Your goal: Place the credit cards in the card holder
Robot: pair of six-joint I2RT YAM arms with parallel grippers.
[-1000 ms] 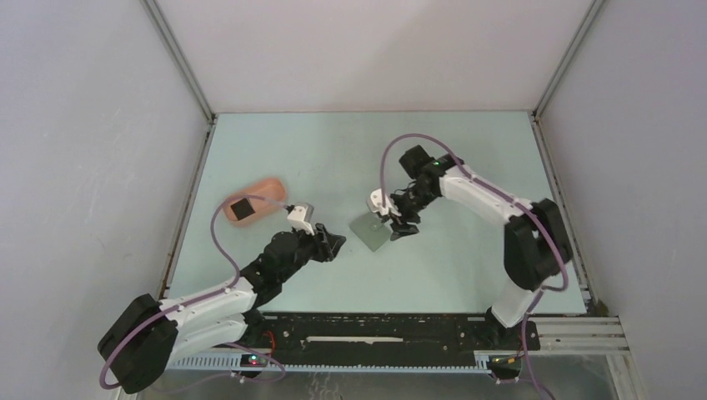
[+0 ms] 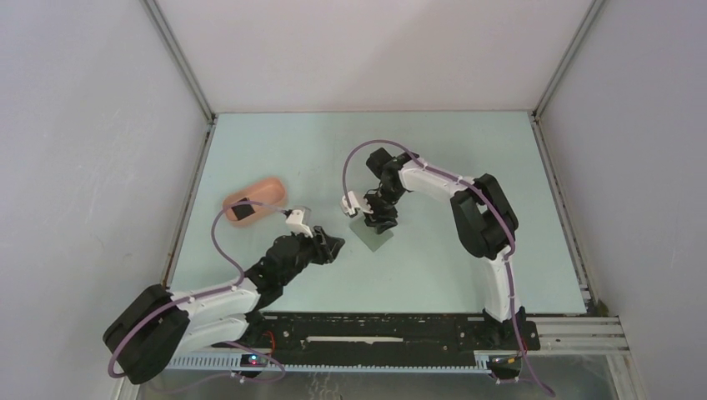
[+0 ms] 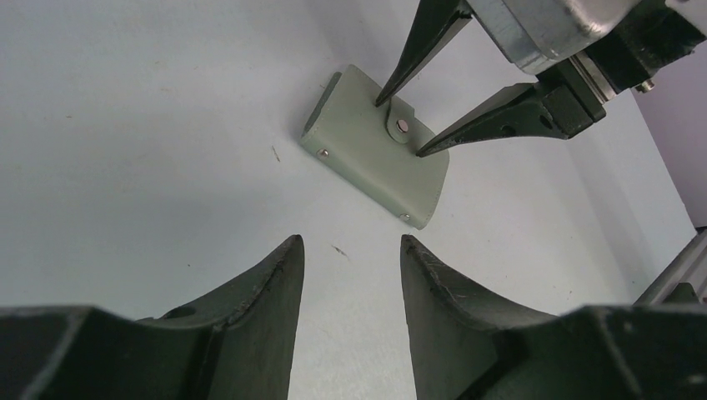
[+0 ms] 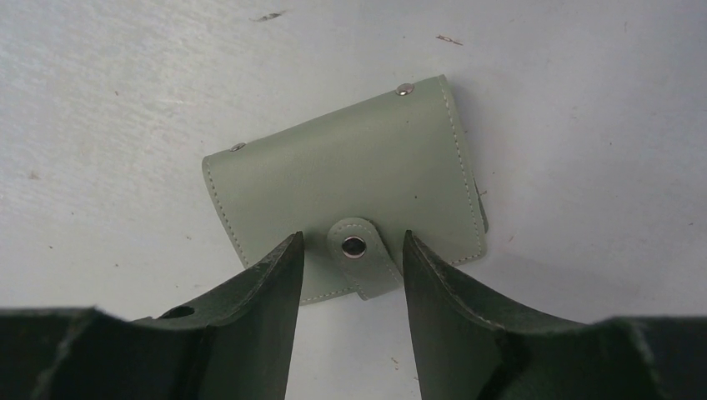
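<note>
The grey-green card holder (image 4: 333, 175) lies closed on the table, its snap strap (image 4: 355, 247) visible in the right wrist view. Above it is my right gripper, part open, with the strap seen between its fingertips. Whether they touch the holder cannot be told. In the left wrist view, those dark right fingers (image 3: 492, 125) reach over the holder on either side of the strap. My left gripper is part open and empty, to the left of the holder on the near side. A dark, card-like piece (image 2: 242, 210) lies in the orange tray (image 2: 268, 190).
The tray stands at the left of the table, beyond the left arm. Bare table (image 2: 467, 283) surrounds the holder, and the far part is clear. Purple cables loop above both arms.
My right arm has swung left, bringing its gripper from beside the holder to over it. The left arm has barely shifted. The holder and tray stay put.
</note>
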